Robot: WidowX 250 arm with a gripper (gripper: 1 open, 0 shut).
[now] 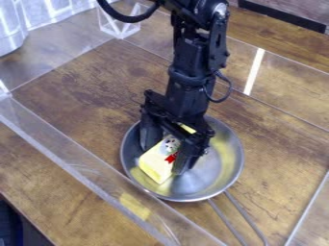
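My black gripper [174, 135] reaches down into a grey metal pan [213, 178] with a yellowish inside and a long handle toward the lower right. Inside the pan, under and between my fingers, lies a pale yellow block [156, 166] with white and red marks. The fingers overlap the block's top end, and whether they grip it cannot be told.
A wooden table [77, 86] surrounds the pan. A clear rail [71, 163] runs diagonally along the left. A clear object [119, 24] stands at the back left. The table's right is clear.
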